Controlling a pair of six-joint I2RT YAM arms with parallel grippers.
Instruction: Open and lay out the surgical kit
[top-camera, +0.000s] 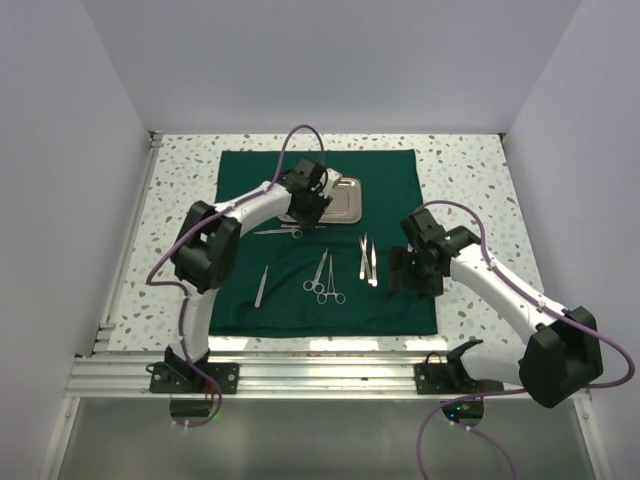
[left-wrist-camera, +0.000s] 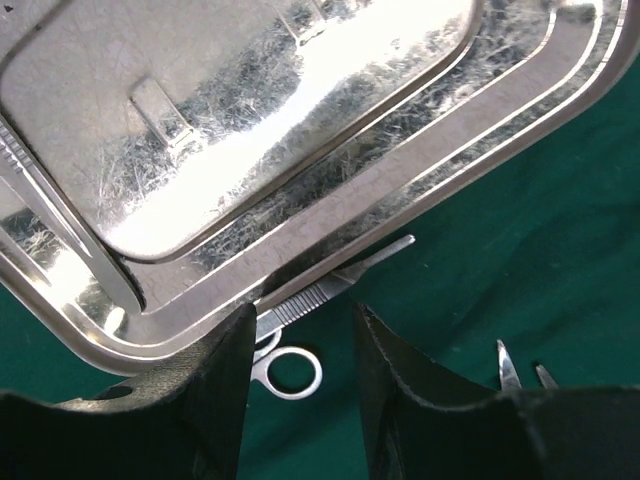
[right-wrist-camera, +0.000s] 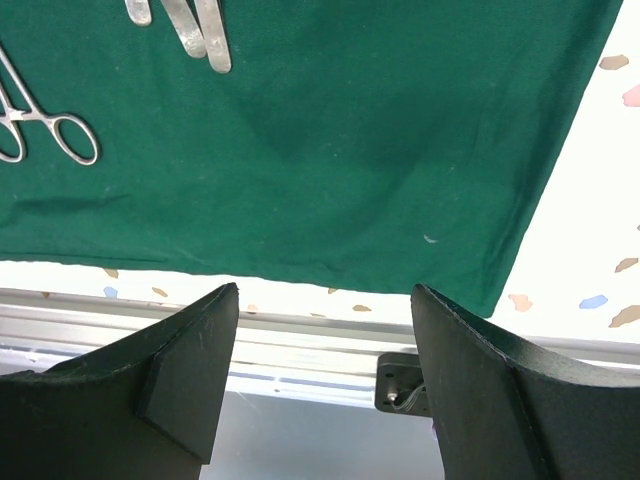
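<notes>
The metal tray (top-camera: 342, 200) rests at the back of the green cloth (top-camera: 390, 310); in the left wrist view a long instrument (left-wrist-camera: 70, 220) lies along its left side. My left gripper is part open over the tray's front edge, above a ridged instrument (left-wrist-camera: 310, 298) and a scissor ring (left-wrist-camera: 310, 372). My right gripper is open over the cloth's front right, nothing between its fingers. Scissors (top-camera: 316, 270), forceps (right-wrist-camera: 30, 115), several slim instruments (top-camera: 372, 262) and a lone one (top-camera: 261, 287) lie laid out on the cloth.
The speckled table (top-camera: 470, 170) surrounds the cloth, with a metal rail (top-camera: 300, 368) along the front. The cloth's front right and front middle below the instruments have free room.
</notes>
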